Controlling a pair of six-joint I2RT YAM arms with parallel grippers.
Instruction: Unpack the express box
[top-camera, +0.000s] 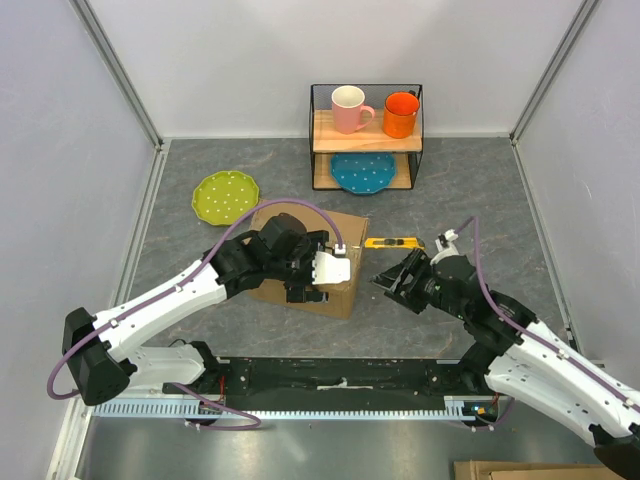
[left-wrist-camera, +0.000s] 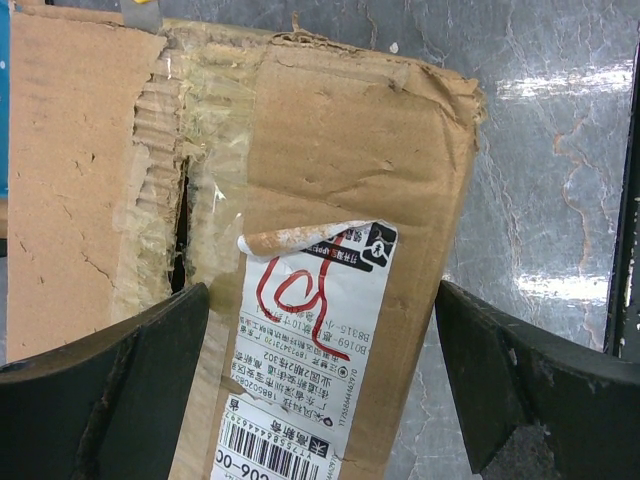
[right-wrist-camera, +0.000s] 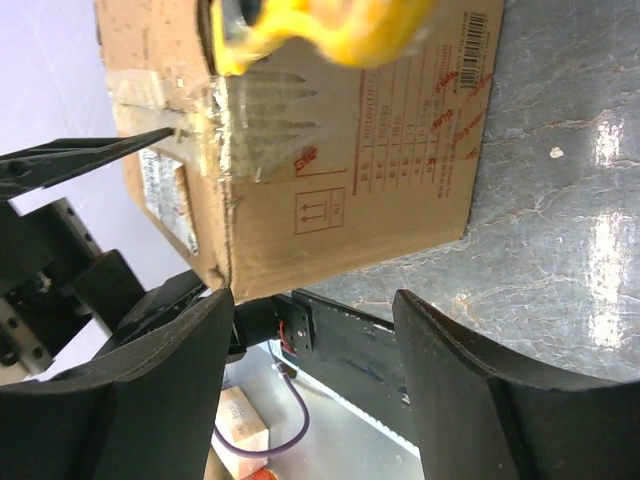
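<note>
The brown cardboard box (top-camera: 340, 300) sits mid-table, partly hidden under my left arm. A taped, partly slit seam runs along it, beside a white label (left-wrist-camera: 300, 320). My left gripper stands open over the box, one finger by the slit and the other beyond the edge. At the box's right side, a yellow utility knife (top-camera: 395, 242) sticks out, its blade end at the seam. The right gripper is open in front of that side, empty, with the knife above it in its wrist view.
A wire shelf (top-camera: 316, 150) at the back holds a pink mug (top-camera: 347, 110), an orange mug (top-camera: 400, 117) and a blue plate (top-camera: 362, 172). The green dotted plate (top-camera: 226, 197) lies back left. Bare table spans the right side.
</note>
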